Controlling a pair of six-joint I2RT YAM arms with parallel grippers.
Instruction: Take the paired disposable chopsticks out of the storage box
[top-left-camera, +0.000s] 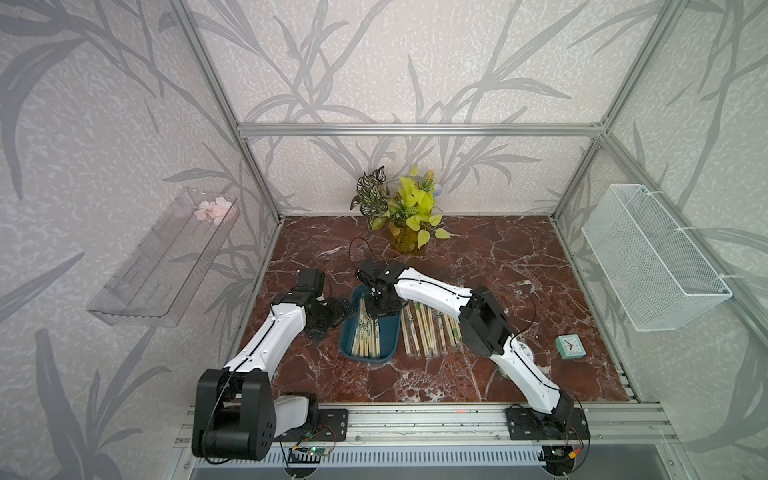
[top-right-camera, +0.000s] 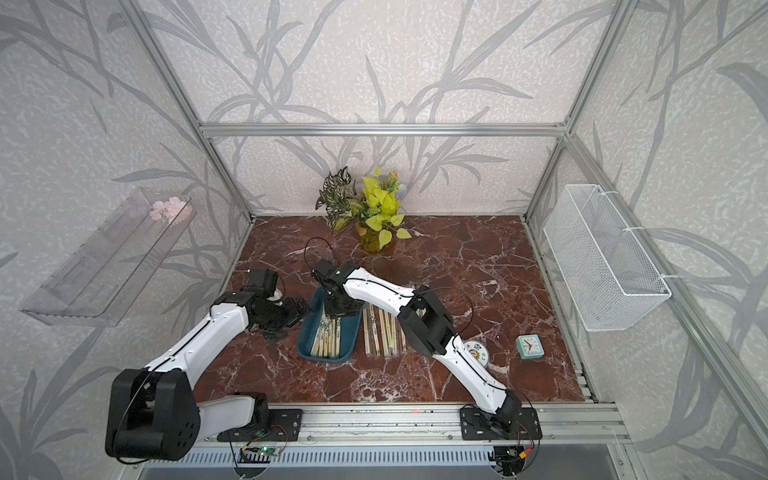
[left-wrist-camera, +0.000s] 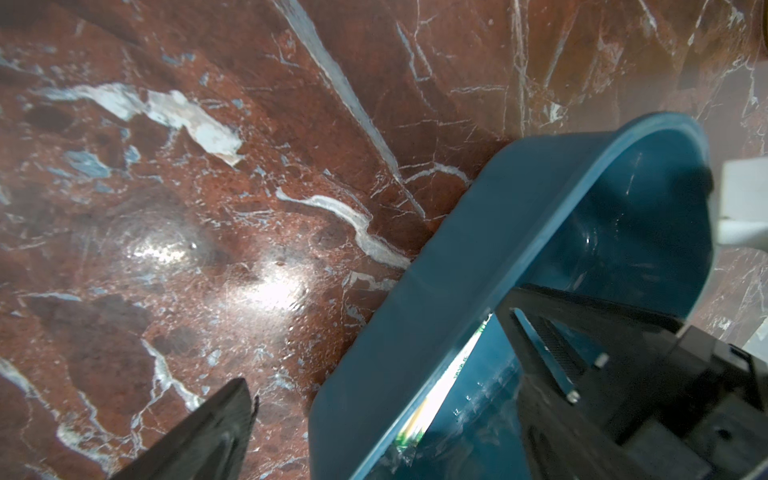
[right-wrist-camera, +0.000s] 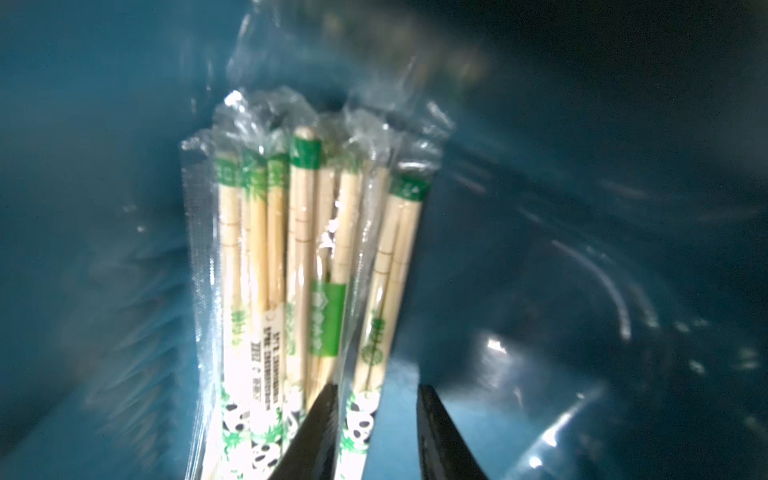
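The teal storage box (top-left-camera: 346, 344) holds several wrapped chopstick pairs (right-wrist-camera: 264, 264), with green ends and panda prints, in clear sleeves. In the right wrist view my right gripper is over them inside the box, its fingers part open either side of the rightmost pair (right-wrist-camera: 388, 280); contact cannot be made out. My left gripper stands open at the box's left side, with the box's near wall between its fingertips in the left wrist view; whether it touches is unclear.
More chopstick packs (top-left-camera: 424, 336) lie in a row right of the box, partly under the right arm. A potted plant (top-left-camera: 408, 216) stands behind; a small clock (top-left-camera: 570, 345) sits at the right. The back of the marble table is mostly clear.
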